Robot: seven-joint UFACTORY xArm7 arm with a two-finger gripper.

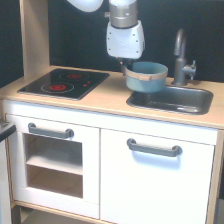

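A blue-grey pot (147,82) with a tan rim is at the left part of the sink (182,98), overlapping its left edge in view. My gripper (125,66), under a white hand, is at the pot's left rear side and appears shut on its handle side. The fingertips are small and dark here, and the exact grip is hard to make out. The pot looks about level, but whether its base touches the sink cannot be told.
A dark faucet (181,58) rises behind the sink, to the pot's right. On the left, the black stovetop (65,83) with red rings is bare. Below the counter (106,97) are an open-fronted oven compartment (54,165) and a white cabinet door (152,182).
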